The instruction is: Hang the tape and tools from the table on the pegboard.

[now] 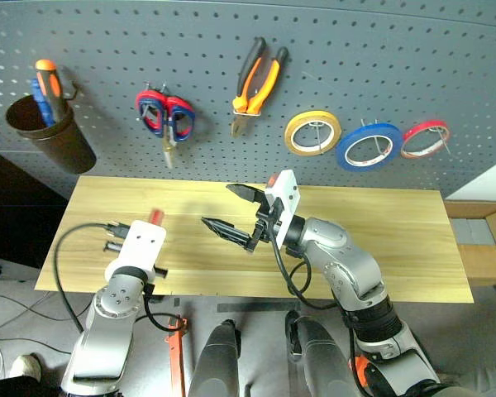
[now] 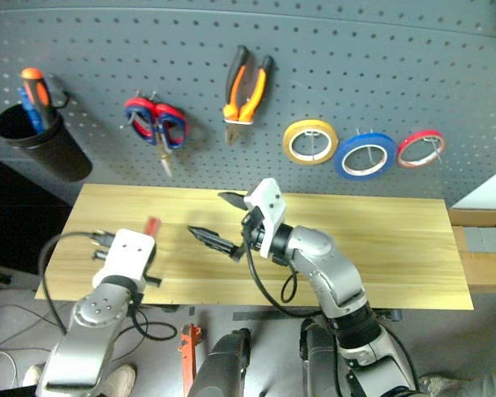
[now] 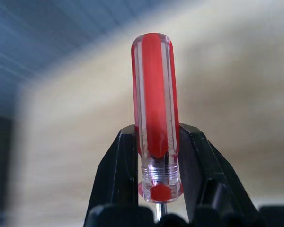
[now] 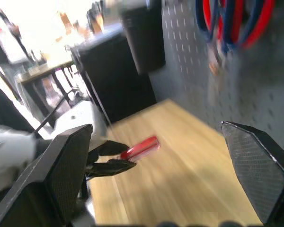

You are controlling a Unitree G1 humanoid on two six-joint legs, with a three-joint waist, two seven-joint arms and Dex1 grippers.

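Note:
The red, clear-sided handle of the screwdriver [image 3: 155, 94] stands between the fingers of my left gripper, which are shut on its lower part. Most of its shaft is hidden. Seen from the right wrist, the red handle [image 4: 143, 147] points out past the left fingers toward the pegboard, above the wooden table. My right gripper [image 1: 219, 211] is open and empty over the middle of the table. On the pegboard hang yellow tape [image 1: 312, 133], blue tape [image 1: 369, 146], red tape [image 1: 425, 139], orange pliers [image 1: 258, 86] and red-blue scissors [image 1: 165, 116].
A dark cup [image 1: 56, 136] on the pegboard's left holds an orange-handled tool [image 1: 50, 81] and a blue one [image 1: 42, 103]. The wooden table [image 1: 380, 248] is bare on its right side. An open cardboard box [image 1: 484, 252] stands beyond its right end.

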